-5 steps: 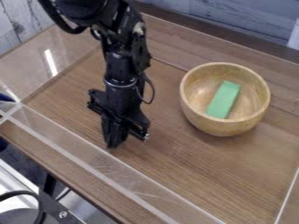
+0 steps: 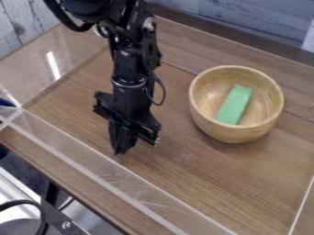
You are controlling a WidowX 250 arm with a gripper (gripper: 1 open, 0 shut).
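The black robot arm reaches down from the top left to the wooden table [image 2: 208,184], where my gripper [image 2: 117,145] points down close to the surface, shut, with nothing visible between its fingers. To its right stands a light wooden bowl [image 2: 215,128] holding a green block [image 2: 234,106].
A clear edge strip runs diagonally along the table's lower left, with black cables [image 2: 39,220] beyond it. The table in front of the bowl and at the lower right is bare.
Very little differs; the gripper and arm show at most a slight shift, and the bowl and green block stay in place.
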